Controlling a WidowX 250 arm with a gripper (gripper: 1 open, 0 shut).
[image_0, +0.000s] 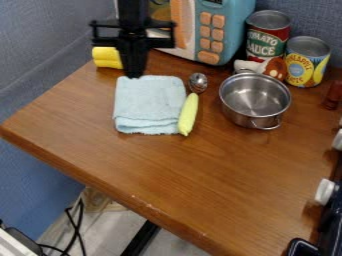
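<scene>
My black gripper (134, 62) hangs over the back left of the table, just above and behind the folded light-blue cloth (142, 100), in front of a yellow pepper (106, 58) that it partly hides. Whether the gripper is open or shut is unclear. A yellow-green elongated vegetable (189, 114) lies along the cloth's right edge. A steel pot (254, 98) stands to the right.
A toy microwave (218, 25), a tomato sauce can (266, 38), a yellow can (306, 62), a spoon (198, 81) and small items crowd the back. The wooden table's front (187, 180) is clear.
</scene>
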